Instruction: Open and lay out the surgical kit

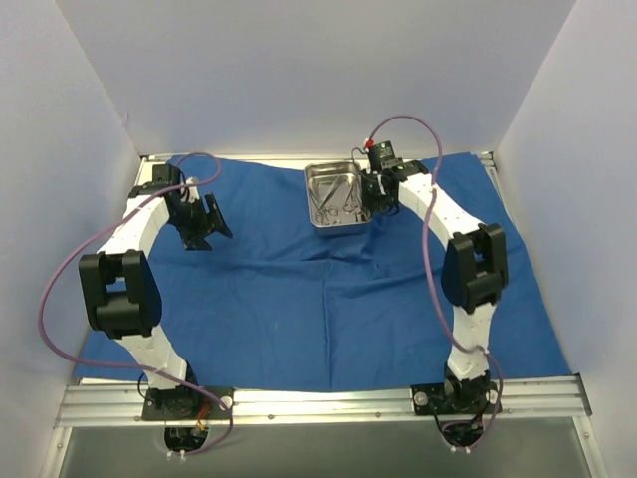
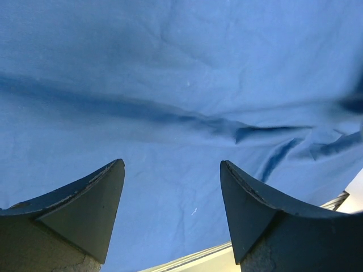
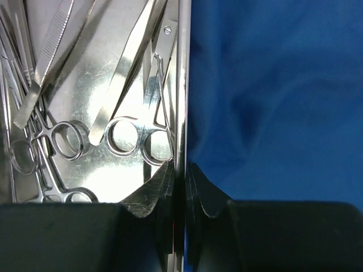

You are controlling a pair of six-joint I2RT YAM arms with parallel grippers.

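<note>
The metal tray (image 1: 343, 230) stands at the back, right of centre, on the blue cloth (image 1: 249, 319). My right gripper is shut on its right-hand rim (image 3: 183, 73), one finger on either side. Whether the tray touches the cloth all over, I cannot tell. Inside it lie several steel instruments, among them scissors (image 3: 150, 93) and tweezers (image 3: 116, 85), ring handles toward the front. Over at the left, my left gripper (image 1: 213, 227) has its fingers apart above the cloth; only cloth shows between its fingertips in the left wrist view.
Folds in the cloth (image 1: 326, 299) run across the middle and toward the front edge. Grey walls (image 1: 318, 70) close off the back and sides. The cloth's front half is bare, apart from the arms above it.
</note>
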